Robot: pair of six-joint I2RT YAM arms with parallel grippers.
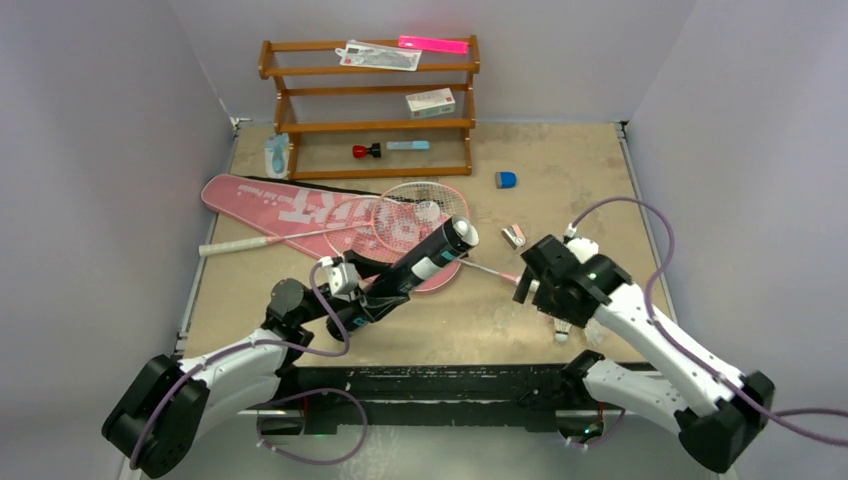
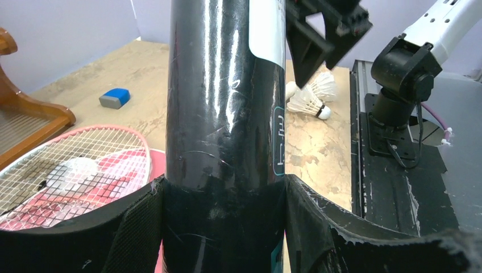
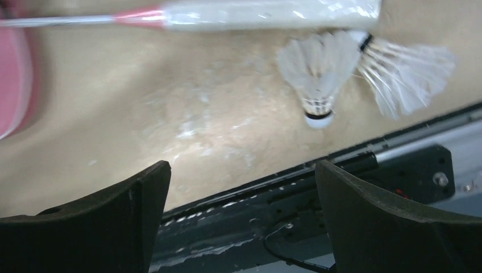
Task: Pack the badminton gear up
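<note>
A black shuttlecock tube (image 1: pixel 425 255) is held tilted in my left gripper (image 1: pixel 375 290), shut around its body and filling the left wrist view. My right gripper (image 1: pixel 530 285) stands open and empty, over the table near the white shuttlecocks (image 3: pixel 315 74) and a racket handle (image 3: pixel 267 12). Two pink rackets (image 1: pixel 420 190) lie crossed on the pink racket bag (image 1: pixel 240 200), left of centre.
A wooden rack (image 1: pixel 370 127) with small packages stands at the back. A blue object (image 1: pixel 506 180) and a small metal item (image 1: pixel 513 236) lie right of the rackets. The back right table is mostly clear.
</note>
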